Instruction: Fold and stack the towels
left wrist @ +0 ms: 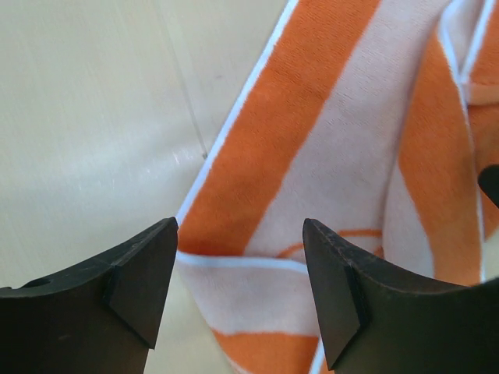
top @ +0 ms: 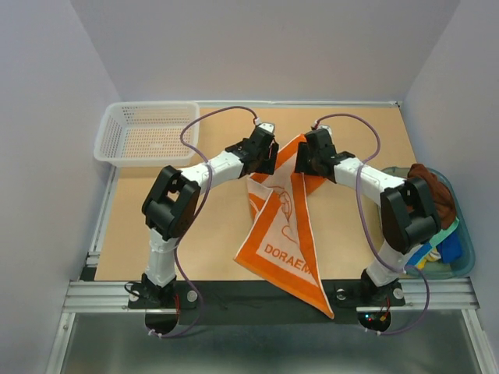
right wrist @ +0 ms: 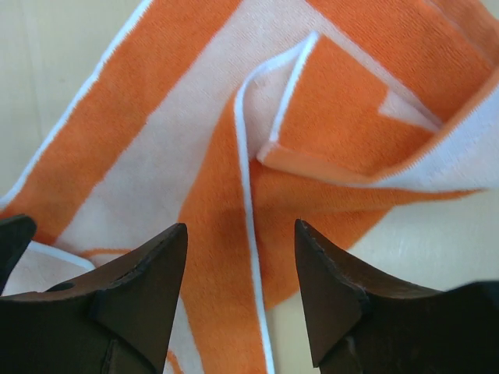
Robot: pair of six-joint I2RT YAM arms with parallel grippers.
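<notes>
An orange and white towel (top: 277, 253) with "DORAEM" lettering lies crumpled on the table, one corner hanging over the front edge. My left gripper (top: 263, 162) is low over its upper left part; in the left wrist view the open fingers (left wrist: 125, 288) straddle a folded white-edged corner. My right gripper (top: 310, 162) is over the towel's upper right part; in the right wrist view its open fingers sit either side of an orange fold (right wrist: 226, 218) with a white edge. Nothing shows held in either gripper.
A white plastic basket (top: 145, 134) stands at the back left, empty. A teal tub (top: 458, 253) with brown, blue and other cloths is at the right, partly behind my right arm. The table is bare left of the towel.
</notes>
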